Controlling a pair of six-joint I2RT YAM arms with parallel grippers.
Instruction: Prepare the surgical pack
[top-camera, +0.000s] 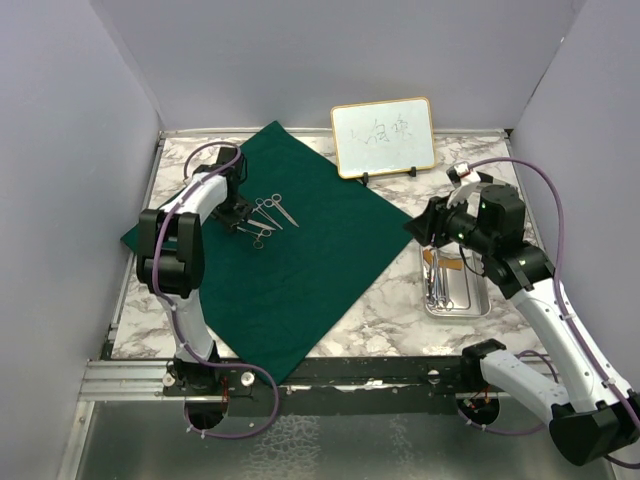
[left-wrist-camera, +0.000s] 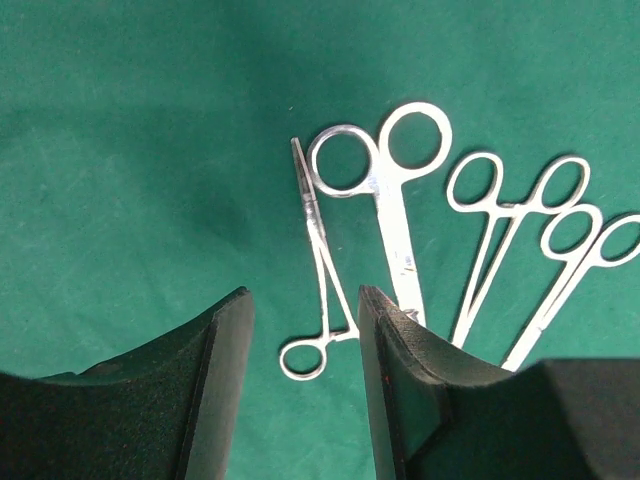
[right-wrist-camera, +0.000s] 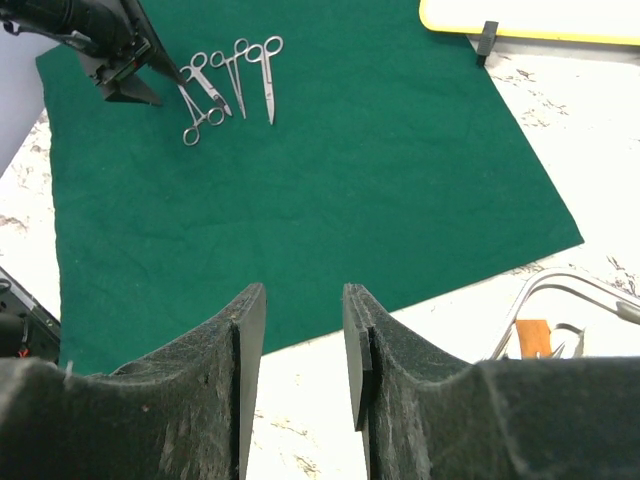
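On the green drape (top-camera: 300, 290) lie several steel instruments: forceps (left-wrist-camera: 322, 343), scissors (left-wrist-camera: 395, 230), another forceps (left-wrist-camera: 490, 210) and scissors (left-wrist-camera: 545, 305). My left gripper (top-camera: 232, 215) is over them at the drape's upper left; in the left wrist view its fingers are apart above the forceps, nothing seen between them. My right gripper (top-camera: 428, 228) stands open above the steel tray (top-camera: 478, 300) on the right, which holds instruments and an orange item (right-wrist-camera: 534, 335).
A whiteboard (top-camera: 383, 138) with writing stands on black supports at the back. Bare marble table (top-camera: 360, 320) shows between drape and tray. Grey walls enclose the sides and back.
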